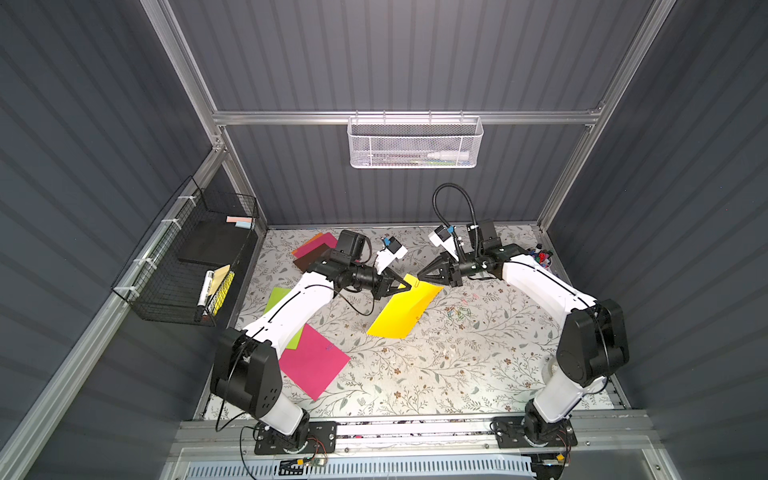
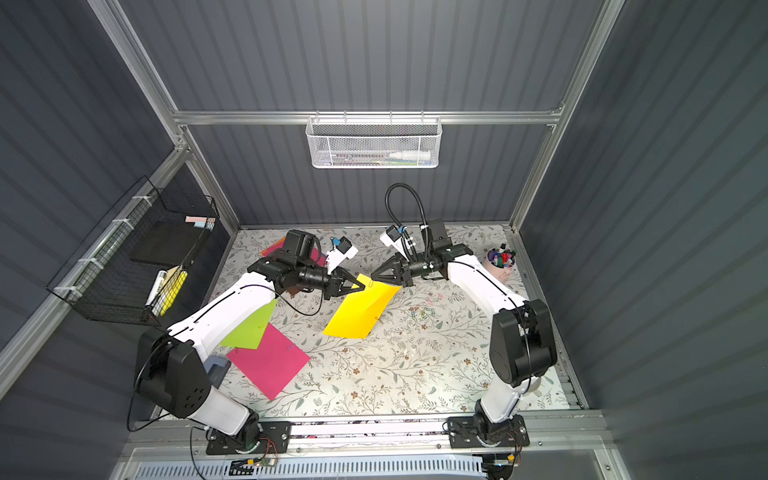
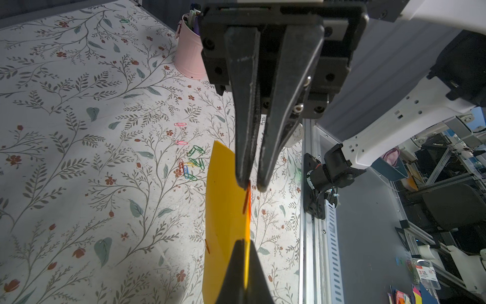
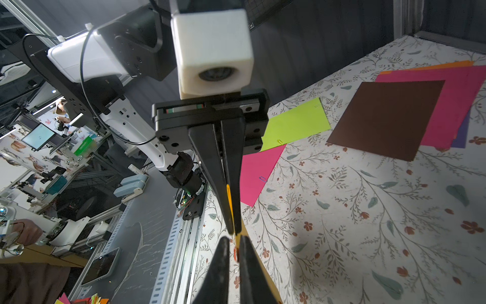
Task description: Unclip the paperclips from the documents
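Observation:
A yellow sheet [image 1: 404, 316] hangs raised in the middle, my left gripper [image 1: 404, 288] shut on its edge. My right gripper [image 1: 424, 277] is shut at the same top edge. In the left wrist view, a small red paperclip [image 3: 246, 202] sits on that edge just below the right gripper's fingertips. Whether the right fingers have hold of it I cannot tell. Loose coloured paperclips [image 3: 195, 164] lie on the table beyond the sheet.
Pink, green and brown sheets lie at the left, some with clips. A pink pen cup [image 3: 188, 58] stands at the back right. The front centre of the table is clear.

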